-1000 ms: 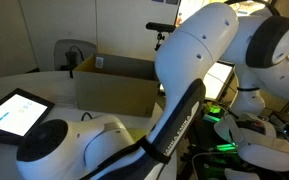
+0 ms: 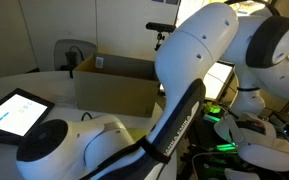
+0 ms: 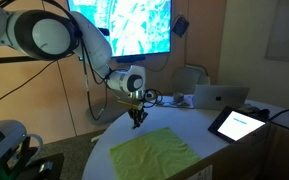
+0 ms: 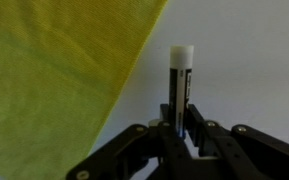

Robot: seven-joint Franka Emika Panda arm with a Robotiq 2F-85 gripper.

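In the wrist view my gripper is shut on a slim marker [image 4: 181, 75], which has a white end and a dark label and points away from the fingers. Left of the marker lies a yellow-green cloth [image 4: 59, 85] on the pale table. Exterior view 2 has the gripper [image 3: 136, 118] over the table, beyond the far left part of the spread cloth [image 3: 154, 157]. The marker is too small to make out there. In exterior view 1 the arm hides the gripper.
A cardboard box [image 2: 114, 88] stands on the table near a lit tablet [image 2: 16, 114]. A laptop [image 3: 220, 97] sits at the back in exterior view 2. Bare white table [image 3: 179, 125] lies between cloth and laptop.
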